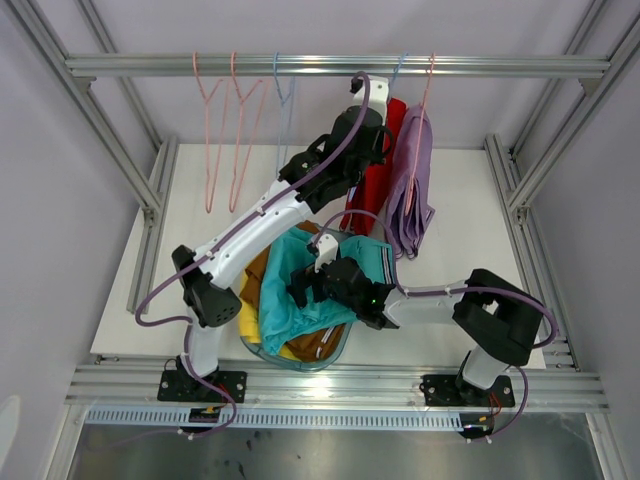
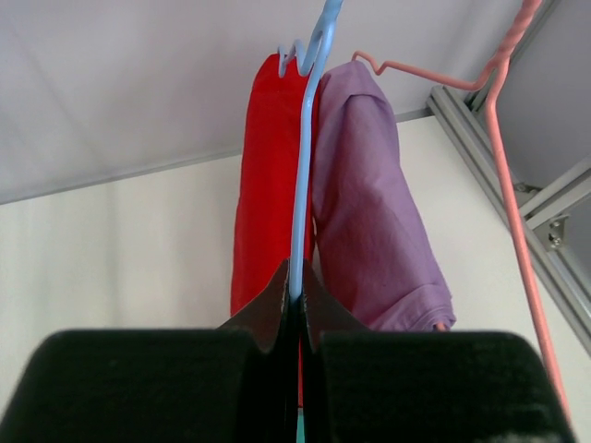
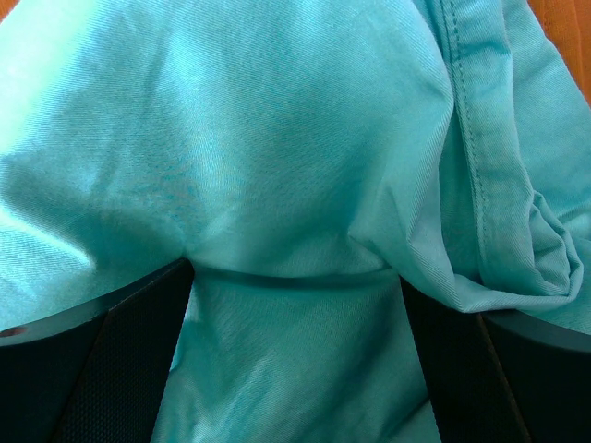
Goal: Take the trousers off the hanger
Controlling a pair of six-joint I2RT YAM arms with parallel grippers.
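Observation:
Red trousers [image 2: 270,185] and purple trousers [image 2: 374,221] hang from hangers on the rail [image 1: 150,65]. My left gripper is up near the rail, shut on the thin stem of a blue hanger [image 2: 305,157] in front of the red trousers. My right gripper is down in the basin, open, its fingers pressed into cyan trousers [image 3: 240,120] lying bunched there.
The basin [image 1: 300,365] holds cyan, brown and yellow clothes. Empty pink hangers [image 1: 208,170] and a blue one hang at the left of the rail. A pink hanger [image 2: 517,240] stands at the right. The white floor beside the basin is clear.

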